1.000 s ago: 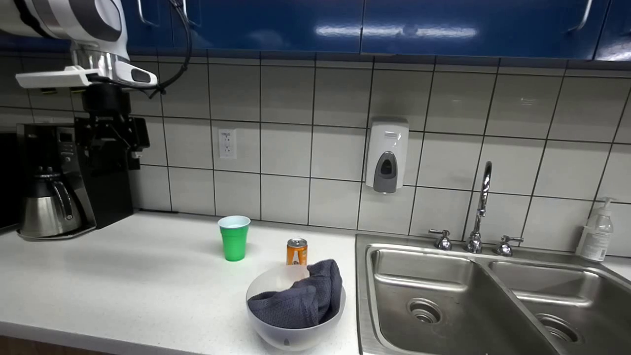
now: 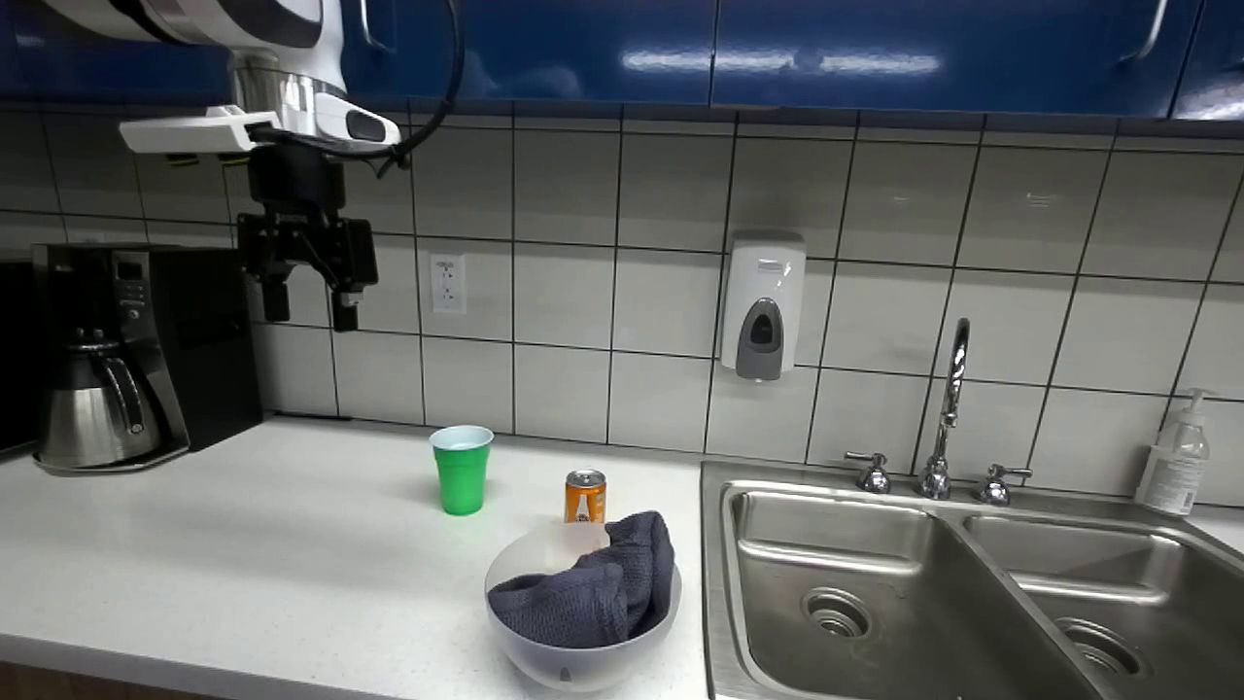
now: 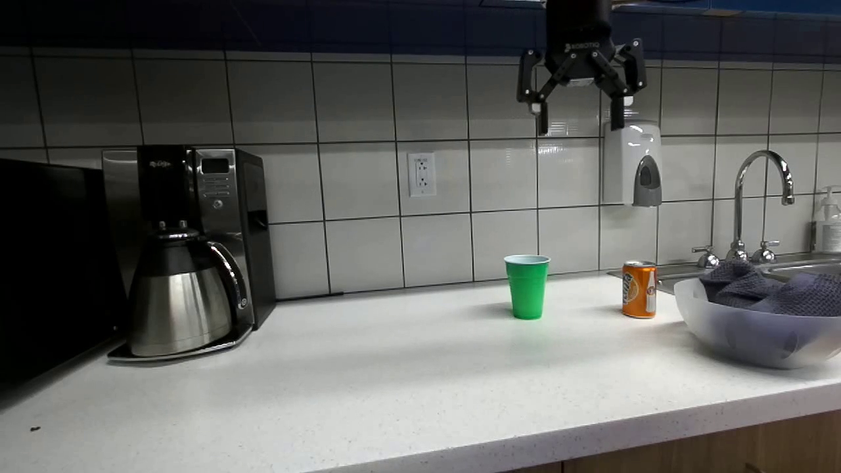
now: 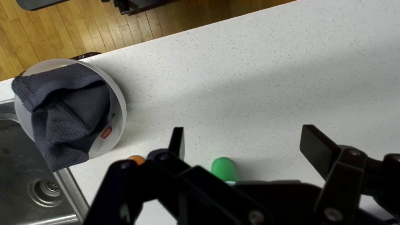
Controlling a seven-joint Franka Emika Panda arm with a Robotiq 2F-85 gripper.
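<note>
High above the counter, my gripper (image 2: 310, 321) hangs open with its fingers pointing down and nothing between them. In the second exterior view the gripper (image 3: 581, 126) is well above the green cup (image 3: 527, 288), which stands upright on the counter. To the cup's right is an orange can (image 3: 639, 290), also upright. A translucent bowl (image 2: 548, 665) holds a crumpled dark grey towel (image 2: 601, 595), part of it rising over the rim. From the wrist, the towel (image 4: 71, 112) fills most of the bowl, while the gripper's linkage partly hides the cup (image 4: 224, 168) and can (image 4: 137, 159).
Right of the bowl lies a double steel sink (image 2: 713, 560) with a tall faucet (image 2: 950, 408). A coffee maker (image 3: 193, 260) stands at the left, and a soap dispenser (image 2: 764, 305) is fixed to the tiled wall. The counter's left and middle (image 3: 378, 370) are otherwise clear.
The arm and gripper have shifted right in the first exterior view, away from the coffee maker. Cup, can, bowl and towel have stayed in place.
</note>
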